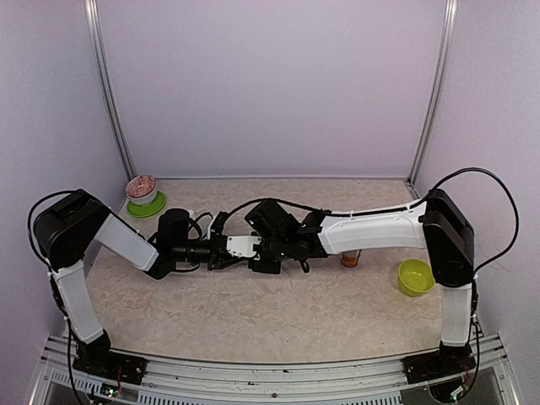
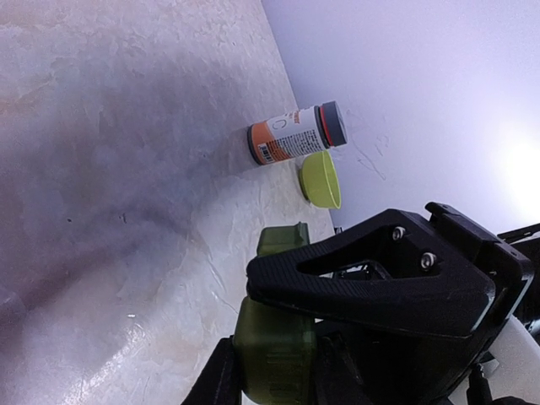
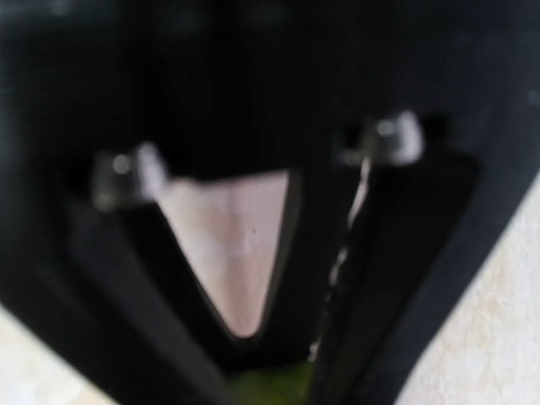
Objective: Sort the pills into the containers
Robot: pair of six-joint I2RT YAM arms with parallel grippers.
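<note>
In the left wrist view a translucent green pill organizer (image 2: 274,354) stands between the fingers of my left gripper, which is shut on it. My right gripper reaches in from the right, one black finger (image 2: 371,270) crossing just below the pill organizer's green top (image 2: 283,239). Whether its fingers are closed on the pill organizer is hidden. Blurred green of the pill organizer shows low between the dark fingers in the right wrist view. From above, both grippers meet at mid-table and mostly hide the pill organizer.
An orange-and-white labelled jar (image 1: 350,258) stands behind the right forearm, with an empty yellow-green bowl (image 1: 416,277) to its right. At the back left, a white bowl of reddish contents (image 1: 141,187) sits on a green plate (image 1: 147,205). The front table (image 1: 278,321) is clear.
</note>
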